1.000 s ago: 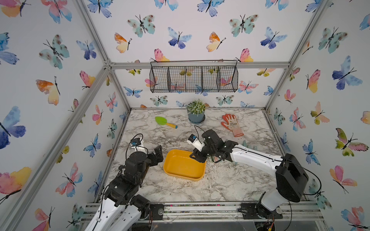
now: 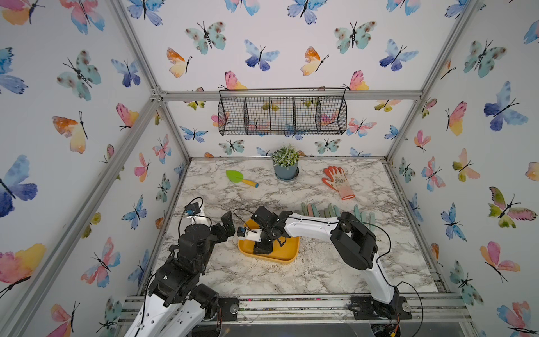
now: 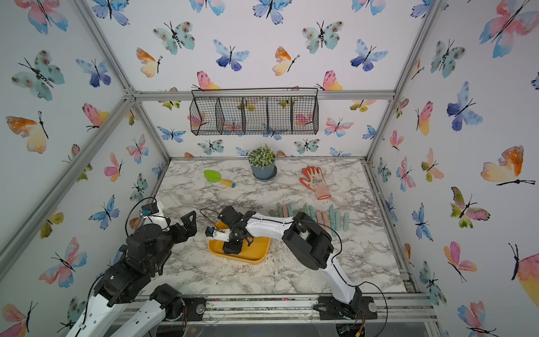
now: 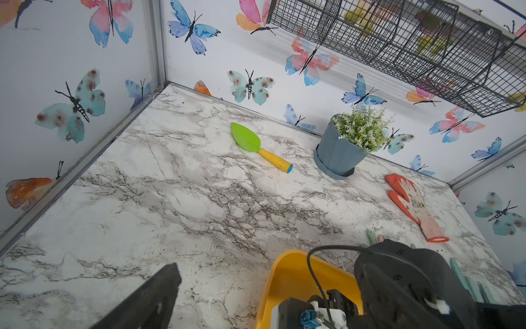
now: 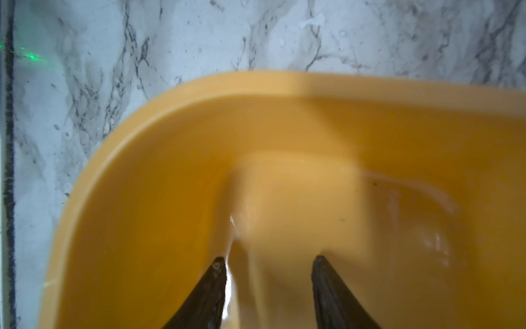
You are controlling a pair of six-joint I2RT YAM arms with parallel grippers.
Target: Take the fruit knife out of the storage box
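Observation:
The yellow storage box (image 2: 280, 255) sits in the front middle of the marble table. My right gripper is down inside it, fingers apart, with nothing between them; the part of the box floor seen in the right wrist view (image 5: 301, 208) is bare. I see no fruit knife, though the arm hides part of the box in the top views. My left gripper (image 2: 221, 224) hangs over the table left of the box; in the left wrist view its dark fingers are blurred at the lower edge, apart and empty.
A trowel (image 2: 235, 176), potted plant (image 2: 285, 163) and glove (image 2: 340, 182) lie or stand at the back. Several pale green and pink slats (image 3: 331, 219) are behind and right of the box. A wire basket (image 2: 280, 115) hangs on the back wall. The table's front right is clear.
My right arm has swung left and down, from above the box's back right into the box. The left arm has shifted slightly.

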